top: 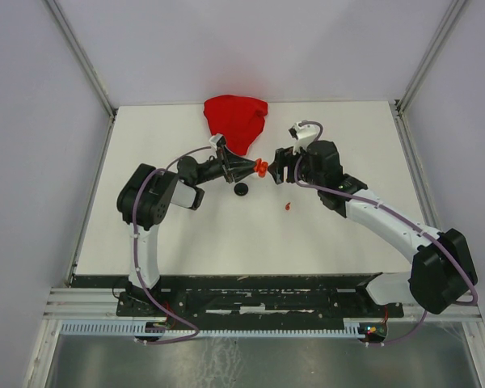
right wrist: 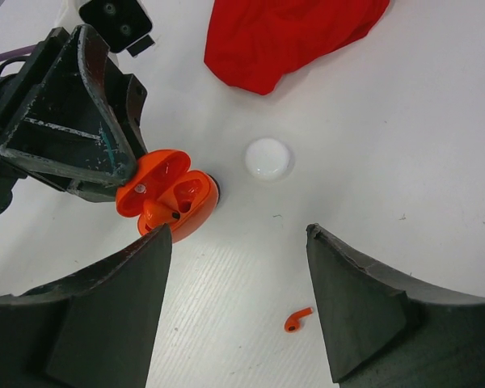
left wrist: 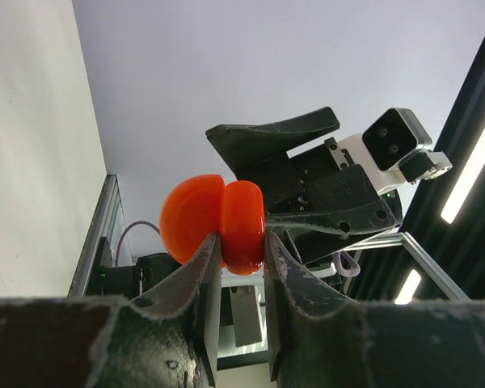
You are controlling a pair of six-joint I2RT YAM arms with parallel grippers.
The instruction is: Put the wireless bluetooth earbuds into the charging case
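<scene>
My left gripper (top: 250, 167) is shut on the orange charging case, which hangs with its lid raised (right wrist: 153, 182); an orange piece shows inside the case in the right wrist view. My right gripper (top: 280, 168) stands open just right of the case, nothing between its fingers. A loose orange earbud (right wrist: 297, 320) lies on the white table (top: 323, 242) below the right gripper.
A red cloth (top: 234, 121) lies at the back of the table. A small white round object (right wrist: 267, 158) and a black round object (top: 241, 189) sit near the case. The front of the table is clear.
</scene>
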